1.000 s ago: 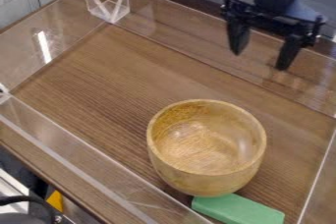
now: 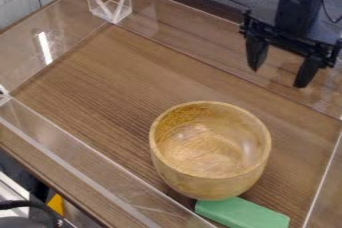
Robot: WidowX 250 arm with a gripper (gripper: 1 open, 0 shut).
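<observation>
My gripper (image 2: 281, 55) is at the top right of the camera view, above the wooden table (image 2: 107, 92), its dark fingers apart with nothing visible between them. Below it and to the left sits an empty yellow bowl (image 2: 211, 157). A green rectangular block (image 2: 243, 215) lies at the bottom edge, just in front of the bowl.
A small clear wire-like or plastic object (image 2: 110, 4) stands at the back left. The middle and left of the table are otherwise clear. A wall runs along the back, and transparent edging lines the left and right sides.
My gripper has moved to the right along the back of the table. The bowl and green block have not moved.
</observation>
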